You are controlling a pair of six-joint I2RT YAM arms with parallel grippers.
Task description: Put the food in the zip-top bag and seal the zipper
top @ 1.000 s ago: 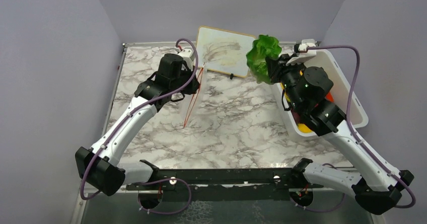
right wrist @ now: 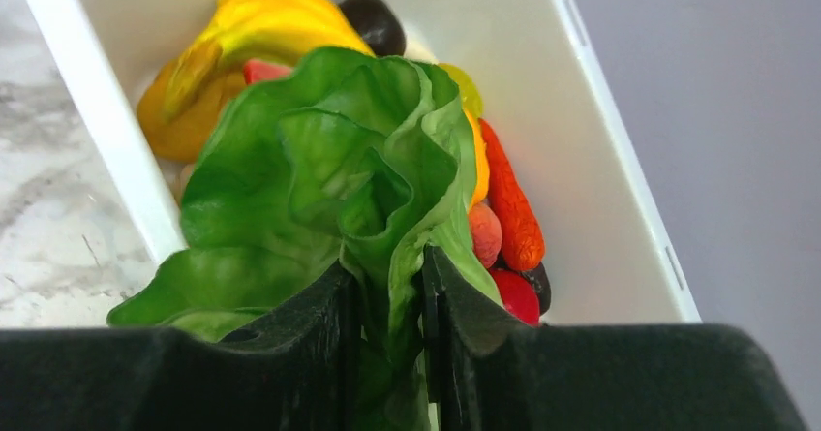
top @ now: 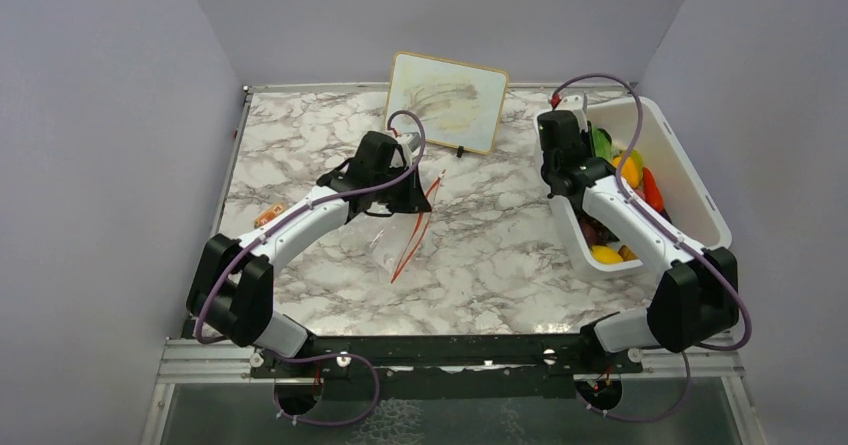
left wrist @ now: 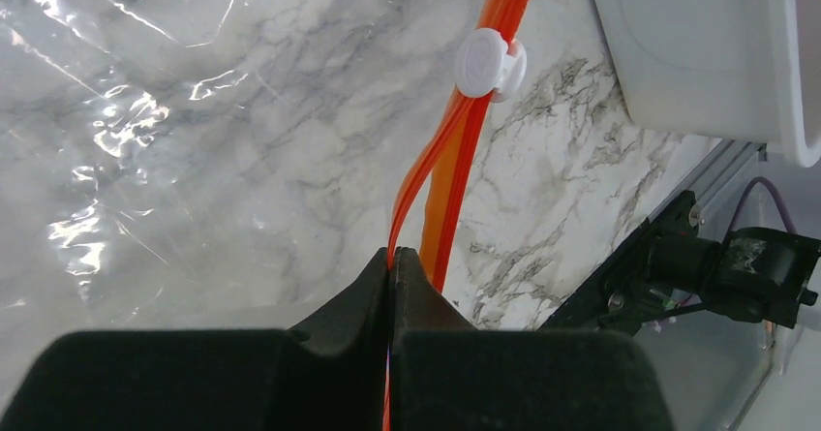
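Observation:
The clear zip top bag (top: pixel 388 250) hangs by its orange-edged mouth over the left-middle table. My left gripper is shut on one orange strip of that mouth; the other strip (left wrist: pixel 445 199) bows away behind it. A white slider (left wrist: pixel 481 63) sits near the mouth's far end. Over the white bin (right wrist: pixel 111 126), the green lettuce leaf (right wrist: pixel 300 169) stands between the parted fingers of my right gripper. A thin gap shows beside the right finger low down. From above, the arm mostly covers this gripper and part of the lettuce (top: pixel 602 143).
Bananas (right wrist: pixel 281 15), a carrot (right wrist: pixel 510 199) and other play food lie in the bin. A whiteboard (top: pixel 447 100) leans at the back. At the far left rests a small orange item (top: pixel 269 213). Between bag and bin the marble table is bare.
My right arm has gone down and back over the bin, taking the lettuce from beside its left wall. The left arm has lowered the bag and shifted right, toward the table's middle.

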